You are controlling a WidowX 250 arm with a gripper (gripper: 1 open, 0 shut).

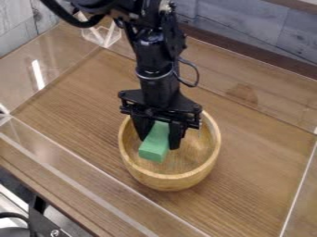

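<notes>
A round wooden bowl (186, 169) sits on the wooden table (69, 120). My black gripper (158, 130) hangs over the bowl, shut on a green block (154, 144), which is inside the bowl's outline, tilted, its top hidden by the fingers. Whether the block touches the bowl's floor I cannot tell.
The table is clear to the left and right of the bowl. A grey wall runs along the back right, and clear plastic pieces show at the upper left and left edge. A dark gap with a cable is at the lower left.
</notes>
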